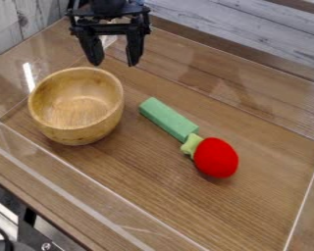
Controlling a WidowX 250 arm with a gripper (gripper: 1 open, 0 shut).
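My black gripper (109, 51) is high in the upper left of the camera view, pointing down with its two fingers apart, open and with nothing visible between them. Below it a tan wooden bowl (76, 102) sits empty on the table. Right of the bowl lies a green block (168, 119), and beside that, lower right, a red strawberry-like object (214, 158) with a pale green top.
The wooden table (245, 69) has free room at the right and front. A dark object (0, 242), partly out of view, is at the lower left beyond the table's edge.
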